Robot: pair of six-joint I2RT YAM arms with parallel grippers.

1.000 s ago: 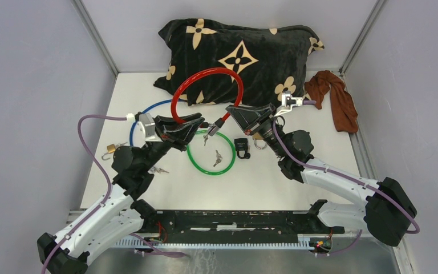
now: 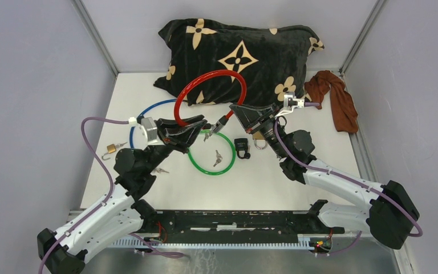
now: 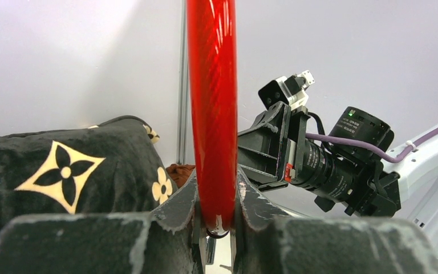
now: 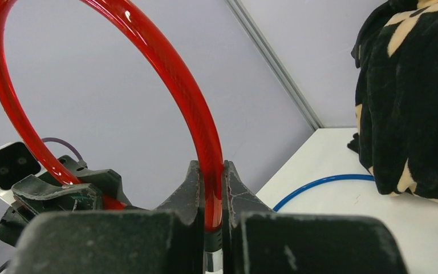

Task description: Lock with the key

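Note:
A red cable lock (image 2: 211, 75) is held in a loop above the table, its lock body (image 2: 217, 127) low between the two grippers, with small silver keys just below it. My left gripper is shut on the red cable (image 3: 211, 103), which rises vertically in the left wrist view. My right gripper is shut on the other side of the loop, just above the cable's dark and silver end fitting (image 4: 213, 260). Whether the two ends are joined is hard to tell from these views.
A green cable (image 2: 231, 164), blue cable (image 2: 132, 137), black padlock (image 2: 241, 146), brass padlock (image 2: 112, 148) and loose keys (image 2: 218, 158) lie on the white table (image 2: 194, 194). A black pillow (image 2: 217, 45) stands behind; a brown cloth (image 2: 342, 108) is at back right.
The red loop and both grippers have shifted very slightly to the right in the top view; both grippers still hold the cable.

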